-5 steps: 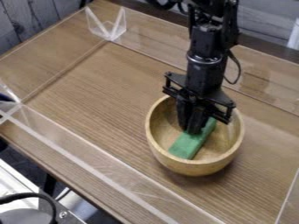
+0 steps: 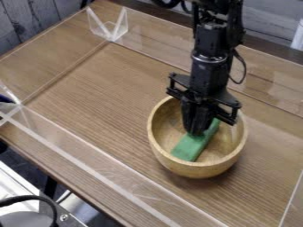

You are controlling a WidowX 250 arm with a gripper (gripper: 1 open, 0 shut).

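Note:
A tan bowl point(image 2: 172, 146) sits on the wooden table, right of centre. A green block point(image 2: 194, 142) lies inside it. My black gripper point(image 2: 193, 120) reaches down from the top into the bowl, its tip over the upper end of the green block. Whether its fingers hold anything is hidden by the gripper body and too dark to tell.
The wooden table point(image 2: 83, 97) is clear to the left of the bowl, with clear plastic panels near its left edge. Dark cables lie at the lower left corner, beyond the table edge.
The gripper has shifted very slightly; the bowl and green block look almost unchanged.

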